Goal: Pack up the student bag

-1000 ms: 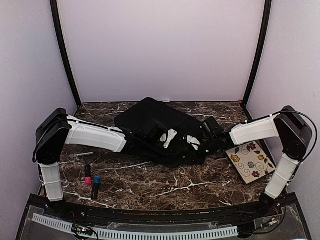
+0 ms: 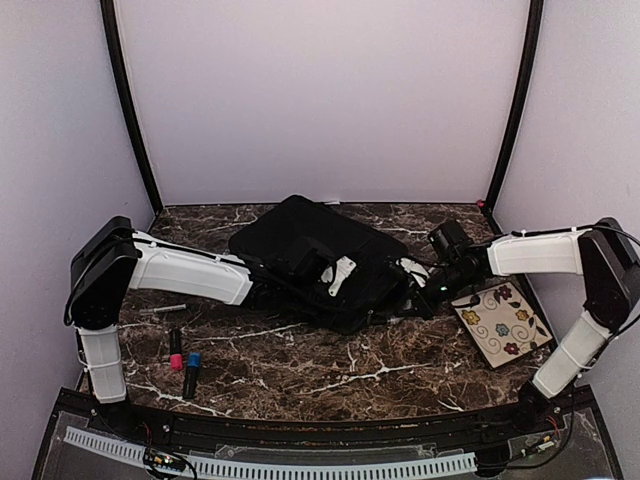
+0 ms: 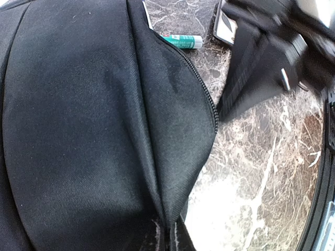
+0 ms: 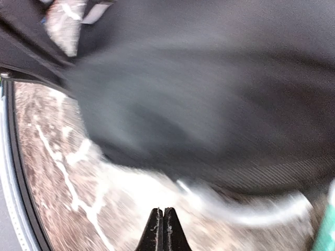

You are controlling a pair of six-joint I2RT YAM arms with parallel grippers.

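The black bag (image 2: 295,225) lies at the middle back of the table. In the left wrist view my left gripper is shut on the bag's fabric edge, below the zipper (image 3: 201,83). My right gripper is shut, with nothing visible between its fingers, just off the bag's lower edge in the right wrist view. That view is blurred by motion. A teal and white glue stick (image 3: 180,42) lies beside the zipper edge. The bag's inside is hidden.
A flower-patterned board (image 2: 503,322) lies at the right. Two dark markers, one with a pink cap (image 2: 176,350) and one with a blue cap (image 2: 191,372), lie front left, near a pale thin item (image 2: 163,309). The front middle table is clear.
The left arm and the bag's main body look unmoved.
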